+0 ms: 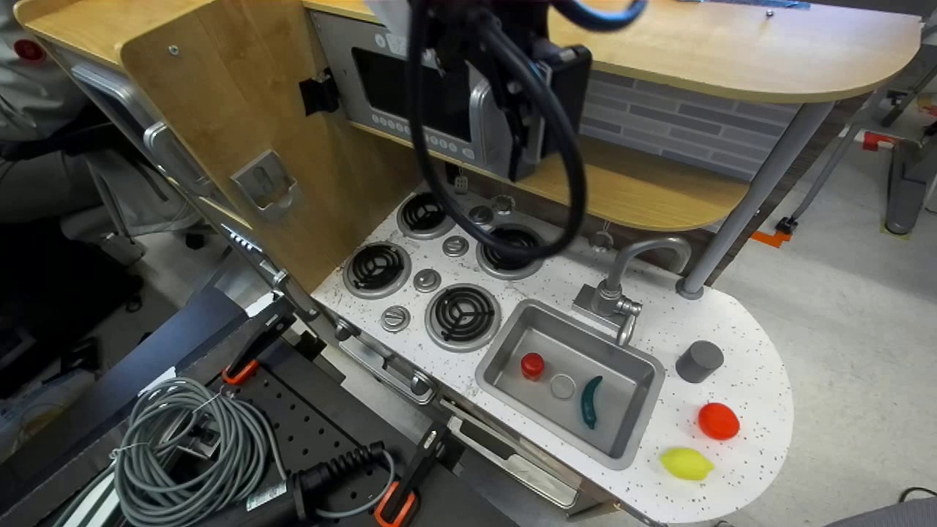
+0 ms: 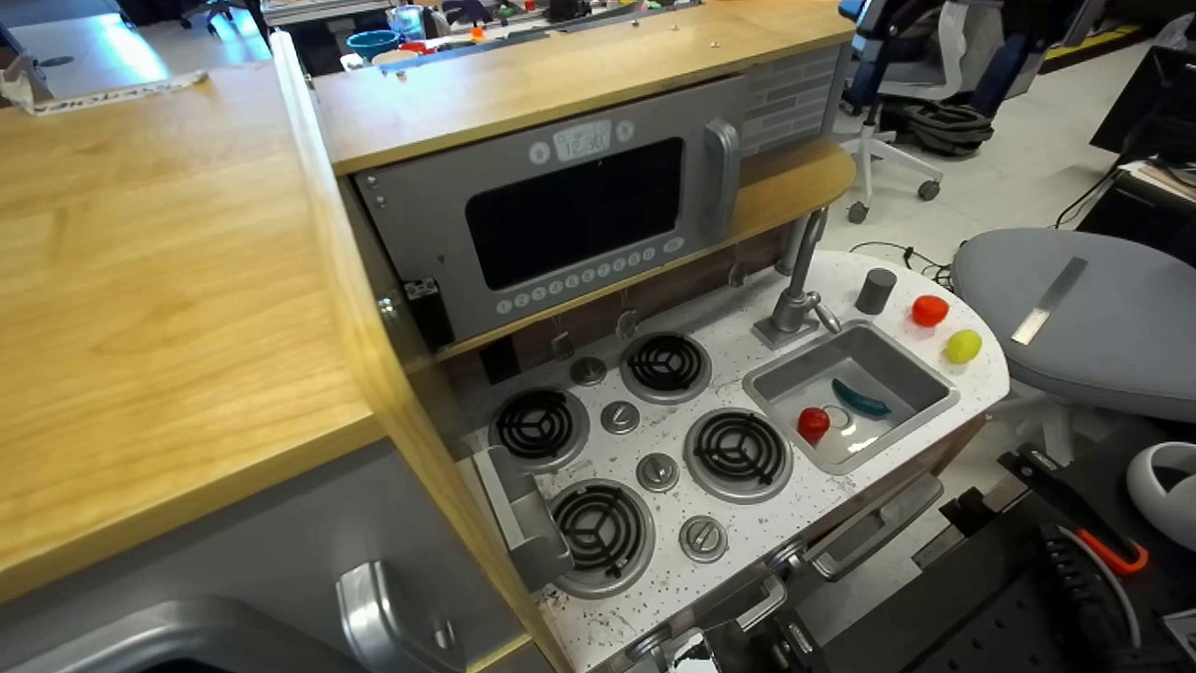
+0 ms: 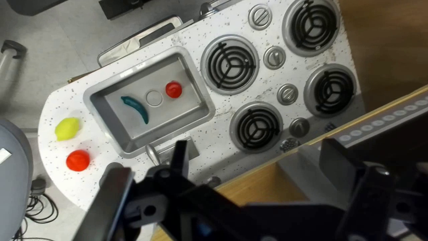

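My gripper stands open in the wrist view, its two black fingers wide apart. Exterior view 1 shows the gripper (image 1: 531,132) in front of the right side of the closed microwave (image 1: 404,92), close to its handle (image 1: 479,114). Whether it touches the handle cannot be told. In the sink (image 1: 646,413) lie a small red object (image 1: 532,366) and a curved teal pepper-like piece (image 1: 590,402). To the sink's right, on the white counter, sit a red round object (image 1: 718,421), a yellow lemon (image 1: 687,464) and a grey cylinder (image 1: 700,361).
The faucet (image 1: 612,290) rises behind the sink. Several stove burners (image 3: 229,64) with knobs cover the counter's other half. The wooden shelf (image 1: 650,180) beside the microwave looks bare. A tall wooden panel (image 1: 272,132) bounds the stove side.
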